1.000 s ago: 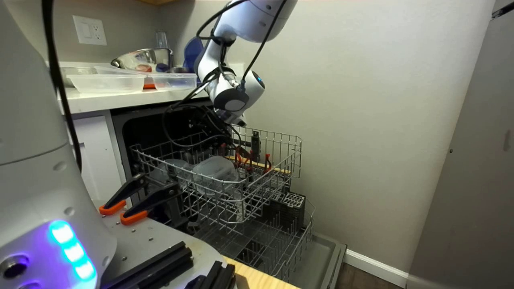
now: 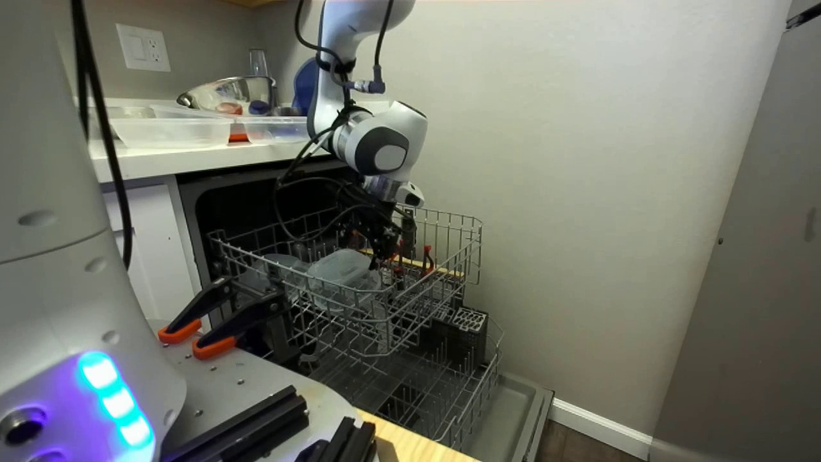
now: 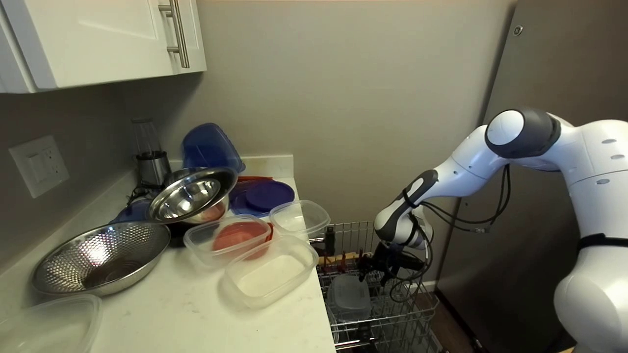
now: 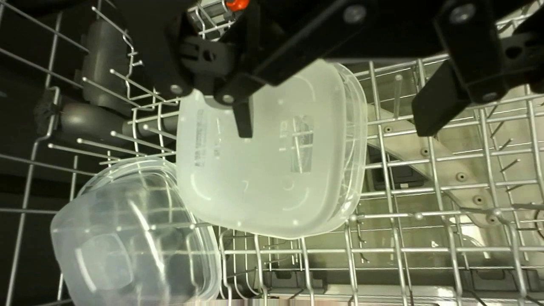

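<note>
A frosted plastic container (image 4: 275,168) lies bottom up in the upper dishwasher rack, and a second clear container (image 4: 127,239) is tilted beside it at the lower left of the wrist view. My gripper is open, its fingers (image 4: 432,102) well apart. One finger appears over the frosted container's base, the other past its right edge above the wires; whether either touches cannot be told. In exterior view 1 the gripper (image 2: 378,242) is down inside the rack beside the frosted container (image 2: 340,268). Exterior view 2 has the gripper (image 3: 375,271) close to that container (image 3: 350,293).
Wire sides of the upper rack (image 2: 454,223) surround the gripper, with several upright tines (image 4: 109,137) near the containers. Below, the lower rack (image 2: 400,385) is pulled out. Bowls, a colander (image 3: 106,259) and plastic containers crowd the counter (image 3: 223,329). The upper rack's right part looks mostly free.
My gripper has moved right in exterior view 1 and come to the frosted container's side. The wrist now points more steeply down. The containers look to be in about the same place.
</note>
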